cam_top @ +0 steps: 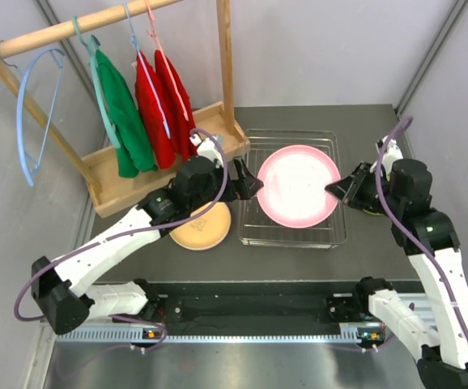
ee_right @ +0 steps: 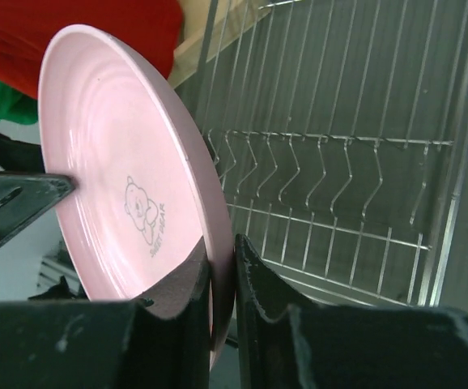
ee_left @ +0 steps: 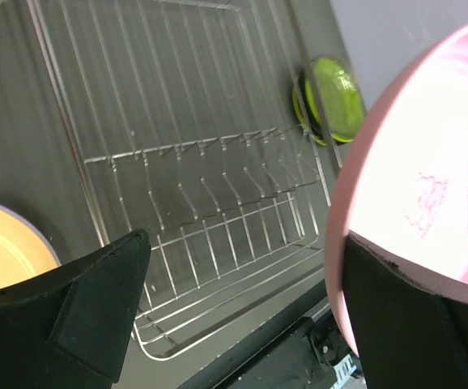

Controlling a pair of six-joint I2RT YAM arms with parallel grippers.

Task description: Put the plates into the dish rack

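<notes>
Over the wire dish rack (cam_top: 254, 231), a pink plate (cam_top: 299, 186) is held up in the air, its right edge pinched by my right gripper (cam_top: 337, 193). In the right wrist view the shut fingers (ee_right: 173, 324) clamp the rim of the plate, which shows a small bear print. My left gripper (cam_top: 250, 180) stands open near the plate's left side; in the left wrist view its fingers are wide apart with nothing gripped, one finger close to the plate's rim. A yellow plate (cam_top: 202, 227) lies flat on the grey counter left of the rack, partly under the left arm. No plate shows in the rack's slots.
A wooden clothes stand (cam_top: 108, 166) with green and red garments on hangers fills the upper left, close to the left arm. A green object (ee_left: 337, 99) sits right of the rack. Bare counter lies in front of and behind the rack.
</notes>
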